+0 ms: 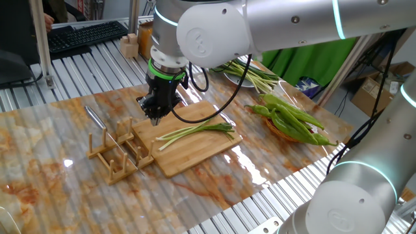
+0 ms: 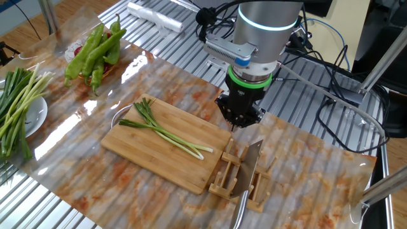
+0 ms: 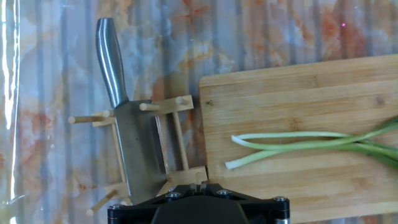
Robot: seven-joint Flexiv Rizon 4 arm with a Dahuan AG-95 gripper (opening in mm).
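My gripper (image 1: pixel 155 121) hangs above the table near the back left corner of the wooden cutting board (image 1: pixel 188 153), apart from everything below it. Its fingertips meet at a narrow point in both exterior views, so it looks shut, with nothing visible between them. A cleaver (image 3: pixel 140 146) stands in the wooden peg rack (image 3: pixel 180 140) beside the board. The cleaver's steel handle (image 3: pixel 111 59) sticks out past the rack, clear of the gripper. Spring onions (image 2: pixel 168 135) lie across the board, white ends toward the rack.
Green peppers (image 1: pixel 289 120) fill a small basket on the far side of the board. More spring onions (image 2: pixel 19 108) rest on a white plate (image 2: pixel 36 114). A cable loops beside the arm over the board. Bare marbled tabletop (image 1: pixel 52 195) lies in front of the rack.
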